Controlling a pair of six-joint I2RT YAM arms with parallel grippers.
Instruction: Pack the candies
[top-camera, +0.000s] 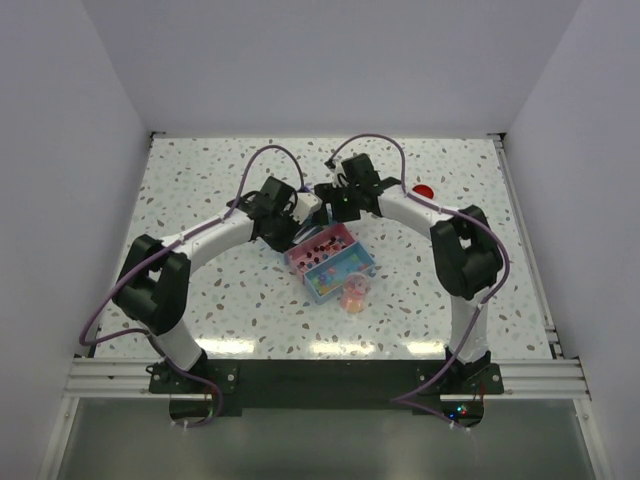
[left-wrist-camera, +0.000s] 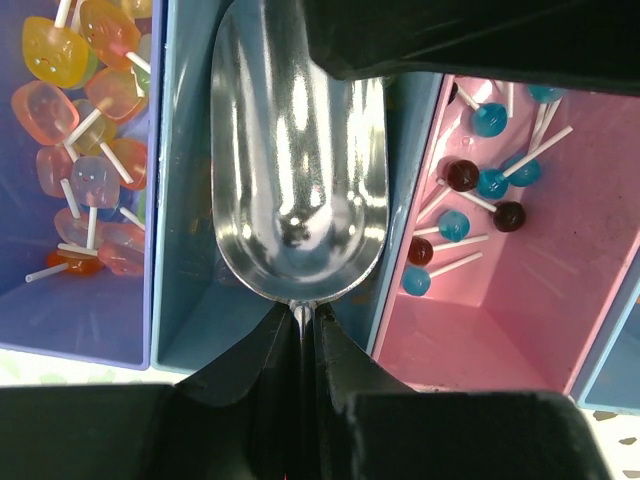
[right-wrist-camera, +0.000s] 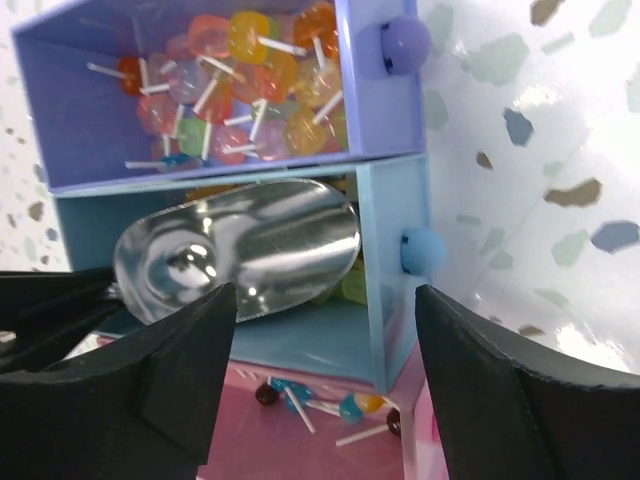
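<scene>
A shiny metal scoop (left-wrist-camera: 300, 160) lies within the teal-blue bin (left-wrist-camera: 185, 310), no candy visible on its surface. My left gripper is shut on the scoop's thin handle, just over the bin's near end. Some yellow-green candies (right-wrist-camera: 353, 285) show beneath the scoop in the right wrist view. My right gripper stands open at the bin's other end, close to its end wall (right-wrist-camera: 385, 270); whether a finger touches it, I cannot tell. Orange and pink lollipops (right-wrist-camera: 230, 80) fill the purple bin (right-wrist-camera: 100, 70); blue and brown lollipops (left-wrist-camera: 490, 185) lie in the pink bin (left-wrist-camera: 440, 355).
Another light-blue bin (top-camera: 318, 298) adjoins the pink one at the front. Beside it stands a clear container (top-camera: 355, 292) with pinkish content. A red round object (top-camera: 423, 190) lies at the back right. Both sides of the table are mostly free.
</scene>
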